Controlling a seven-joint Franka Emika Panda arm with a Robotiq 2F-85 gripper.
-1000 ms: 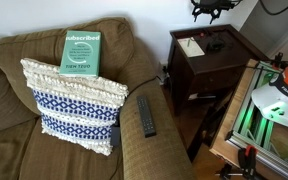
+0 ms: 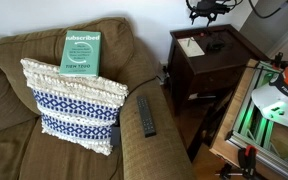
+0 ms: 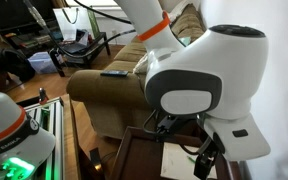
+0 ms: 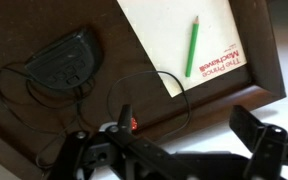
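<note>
In the wrist view my gripper stands open, one dark finger on each side and nothing held between them. Beyond it, on a dark wooden side table point(image 4: 124, 60), lies a white book point(image 4: 171, 30) with "The Prince" and "Machiavelli" in red. A green pencil point(image 4: 192, 48) rests across its cover. In exterior view 1 the gripper point(image 2: 208, 13) hangs above the table's back part, apart from the pale book point(image 2: 191, 47). Exterior view 2 has the gripper point(image 3: 209, 160) in front of the book point(image 3: 179, 160), partly covering it.
A black device point(image 4: 66, 60) with loose cables lies on the table beside the book. The brown sofa point(image 2: 159, 150) stands alongside, with a remote point(image 2: 146, 116), a blue-and-white pillow point(image 2: 76, 105) and a green book point(image 2: 81, 53). A white wall point(image 3: 269, 80) rises close to the arm.
The gripper has shifted slightly to the left in exterior view 1. The book, sofa and things on it have not moved.
</note>
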